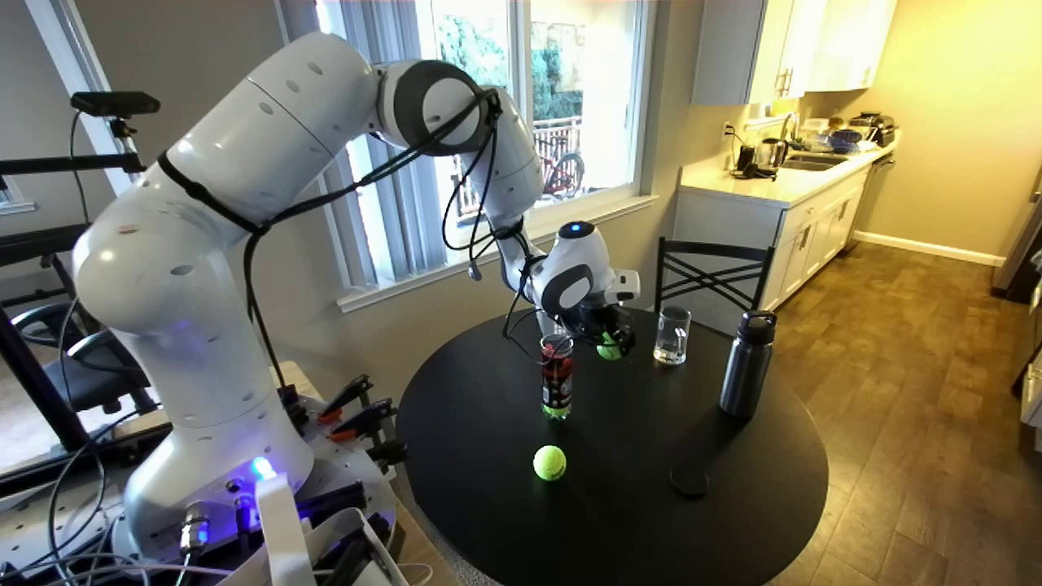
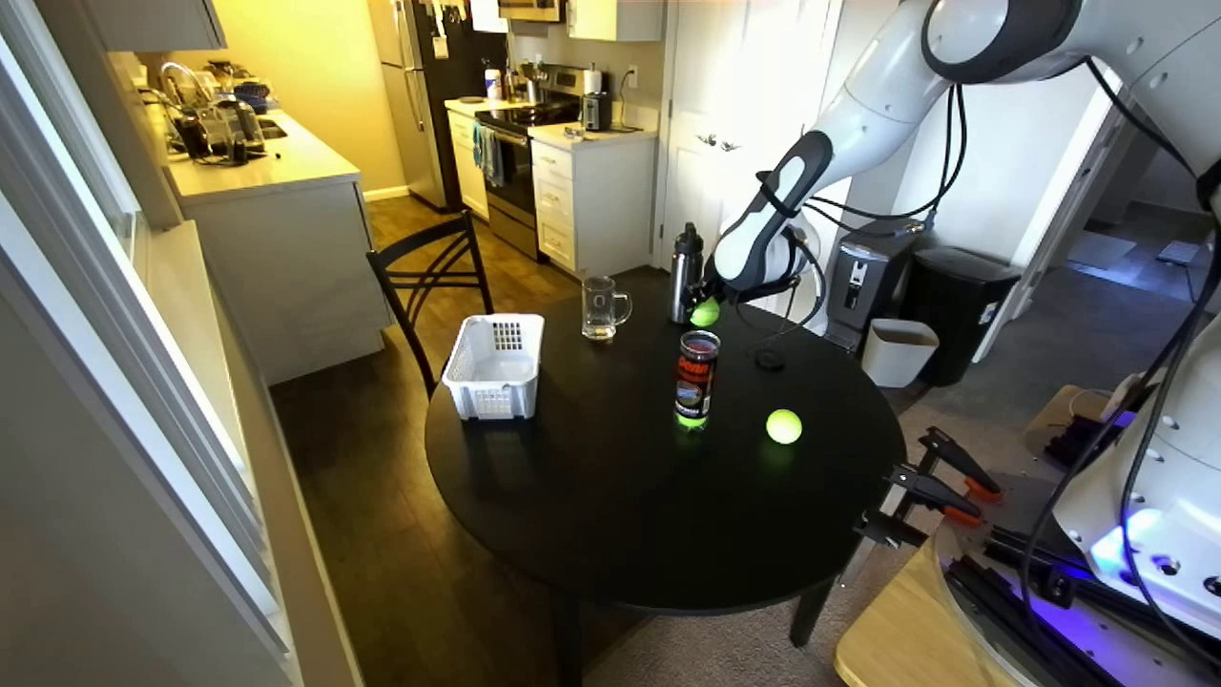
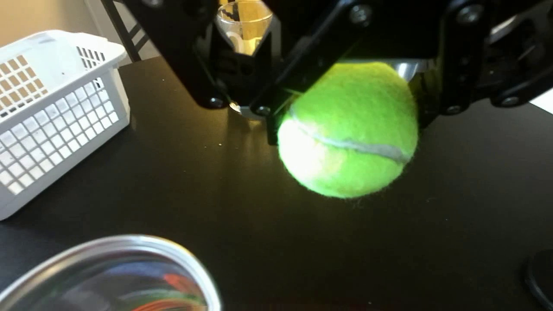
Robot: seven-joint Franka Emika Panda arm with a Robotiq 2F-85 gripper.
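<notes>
A green tennis ball [image 3: 348,129] is held between the fingers of my gripper [image 1: 611,337], which is shut on it above the black table. Near it stands an upright clear tube can [image 1: 557,379] with a red and black label; green shows at its bottom. Its open round rim [image 3: 199,274] comes into the lower left of the wrist view, apart from the held ball. A second tennis ball [image 2: 784,426] rests on the table on the robot's side of the can.
A white basket [image 2: 494,364] and a glass mug [image 2: 598,308] stand on the table [image 2: 595,515]. The dark metal bottle [image 1: 747,366] is upright at the right, with a black round lid [image 1: 689,479] lying flat in front. Free table lies around the loose ball.
</notes>
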